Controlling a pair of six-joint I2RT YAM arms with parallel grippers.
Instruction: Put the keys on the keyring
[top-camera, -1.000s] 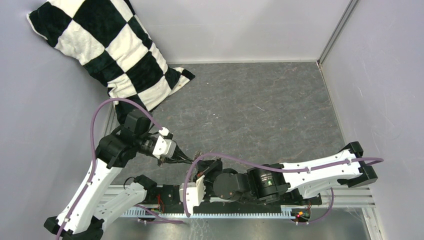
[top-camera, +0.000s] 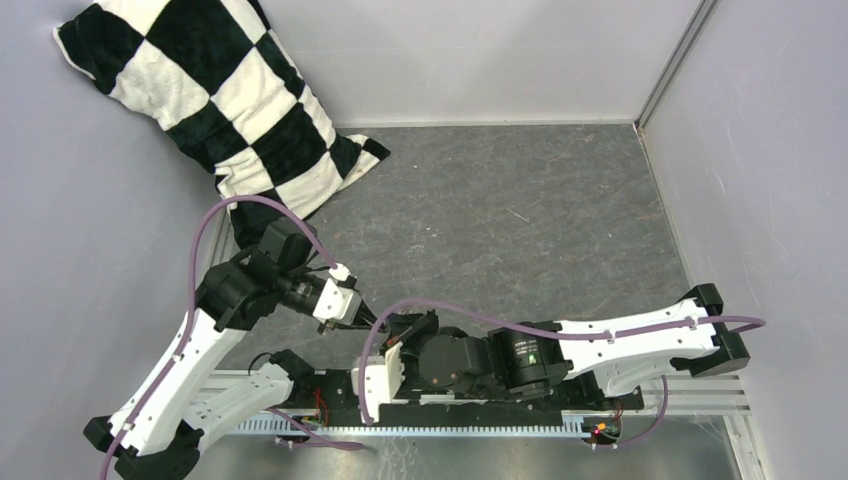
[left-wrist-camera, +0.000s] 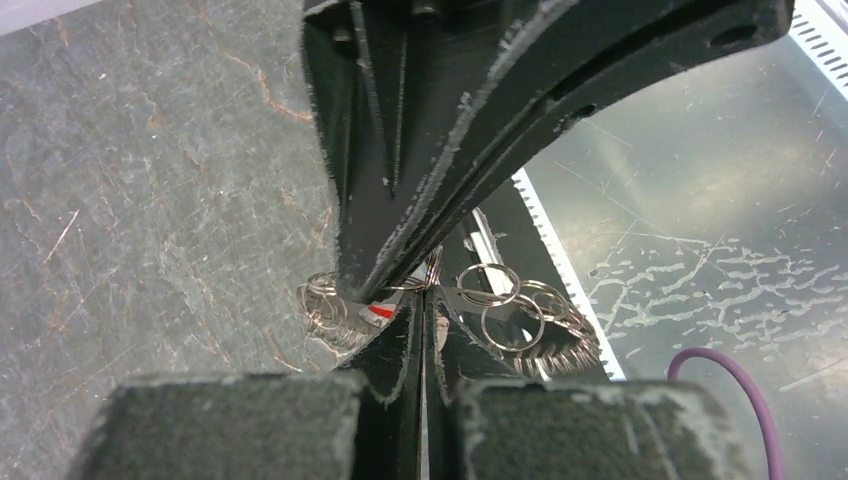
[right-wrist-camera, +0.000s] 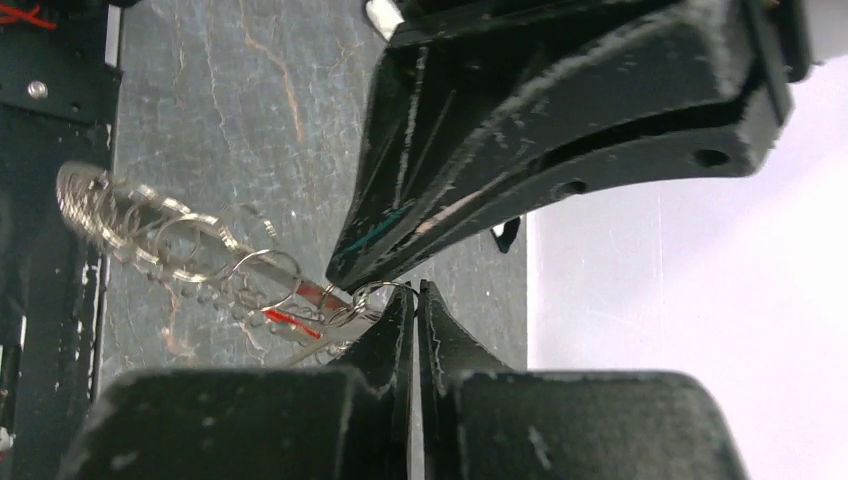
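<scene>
A bunch of thin metal rings hangs between my two grippers, which meet near the front middle of the top view. In the left wrist view my left gripper is shut, with thin ring wire (left-wrist-camera: 432, 268) at its tips; ring coils (left-wrist-camera: 560, 325) spread to either side. In the right wrist view my right gripper is shut on the side of one metal ring (right-wrist-camera: 378, 287). The looped bunch (right-wrist-camera: 180, 235) trails off to the left there, blurred. No key can be made out, and the other gripper's dark finger (right-wrist-camera: 450, 180) covers part of the rings.
A checkered cushion (top-camera: 235, 100) leans at the back left. The grey floor (top-camera: 510, 220) behind the grippers is clear. Along the front runs a metal rail (top-camera: 480, 431), and white walls close off the sides and back.
My left wrist has moved slightly right and toward the front, while the right one has shifted a little left. The grippers are closer together; less of the rings shows from above.
</scene>
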